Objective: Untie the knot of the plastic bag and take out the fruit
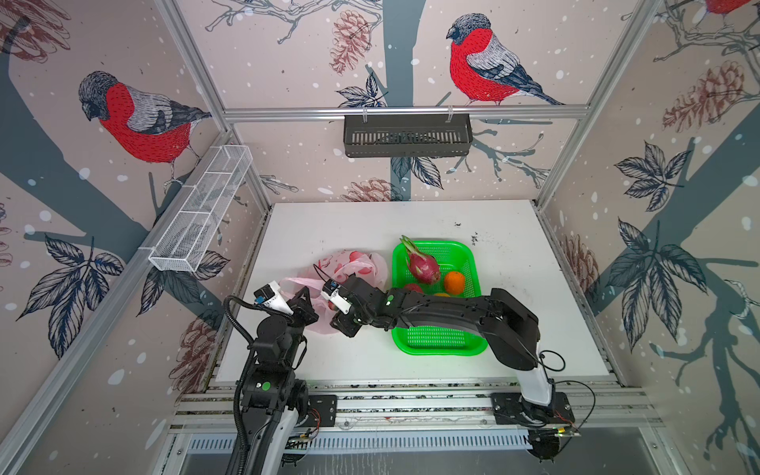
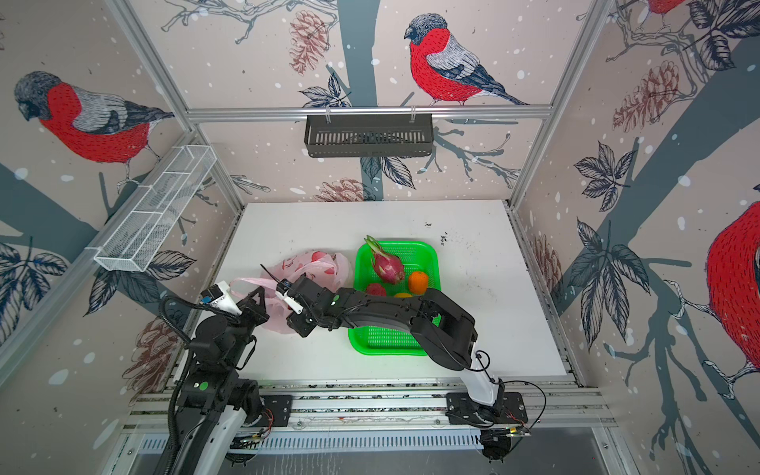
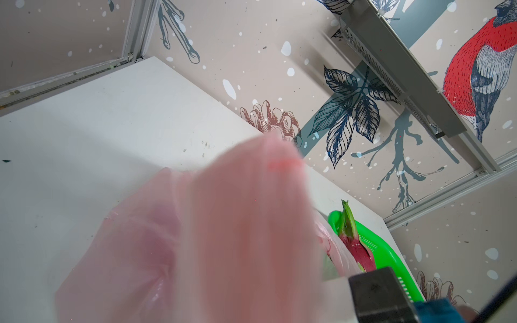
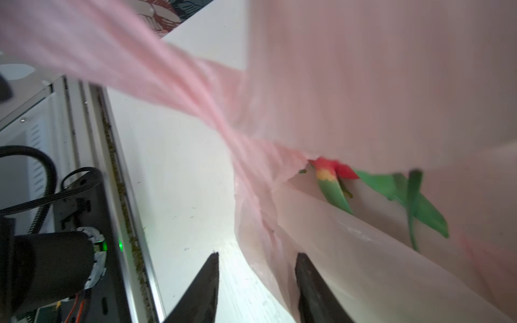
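Observation:
A pink plastic bag [image 1: 348, 265] lies on the table's left. My left gripper [image 1: 302, 301] is at its left part, shut, with bag film raised close in front of the left wrist view. My right gripper is over the bag's mouth, fingers apart, a twisted strand of film beside the right finger. In the right wrist view, green leaves with a red-yellow tip [image 4: 336, 188] show inside the bag.
A green basket [image 2: 392, 348] right of the bag holds a dragon fruit [image 1: 423, 265], an orange [image 1: 453, 282] and other fruit, partly hidden by my right arm. The table's back and right are clear.

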